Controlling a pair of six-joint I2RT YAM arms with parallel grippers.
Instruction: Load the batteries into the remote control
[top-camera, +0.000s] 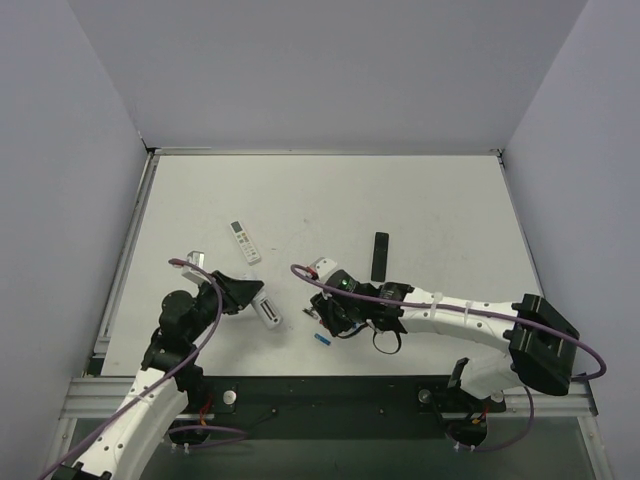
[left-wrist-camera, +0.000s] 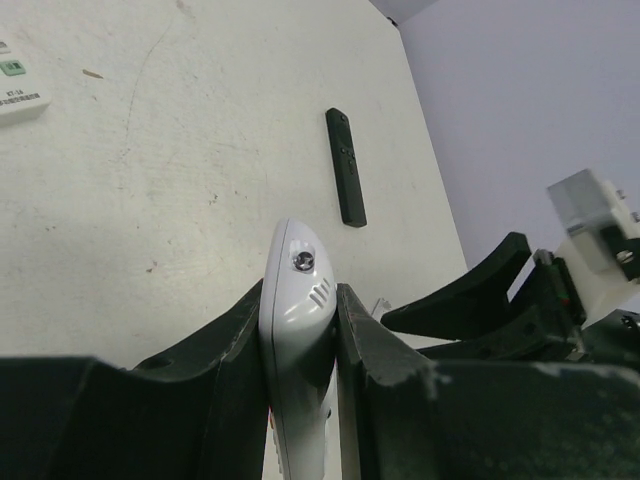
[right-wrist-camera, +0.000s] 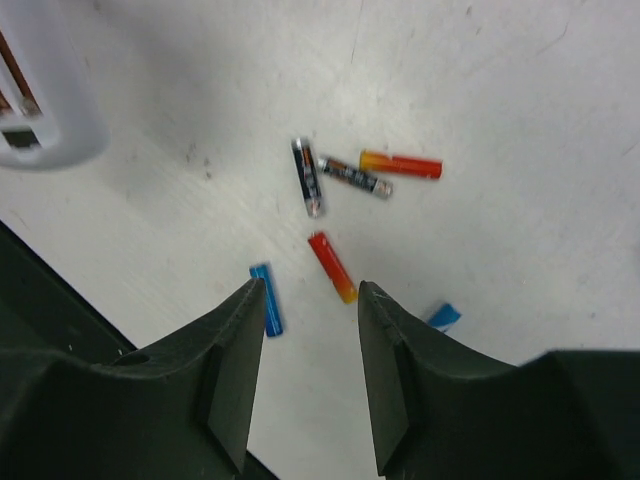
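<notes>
A white remote (top-camera: 266, 307) with its battery compartment exposed is held in my left gripper (top-camera: 251, 288); in the left wrist view the fingers close around its body (left-wrist-camera: 300, 340). In the right wrist view, my right gripper stands open above loose batteries: a red one (right-wrist-camera: 333, 267), a blue one (right-wrist-camera: 266, 298), two dark ones (right-wrist-camera: 307, 177) and an orange-red one (right-wrist-camera: 400, 165). A further blue piece (right-wrist-camera: 441, 317) is partly behind a finger. The remote's compartment shows at the upper left of that view, blurred; how many batteries it holds I cannot tell.
A second white remote (top-camera: 243, 241) lies behind my left gripper. A black remote (top-camera: 380, 256) lies right of centre. The back and right of the white table are clear. The front edge runs close below the batteries.
</notes>
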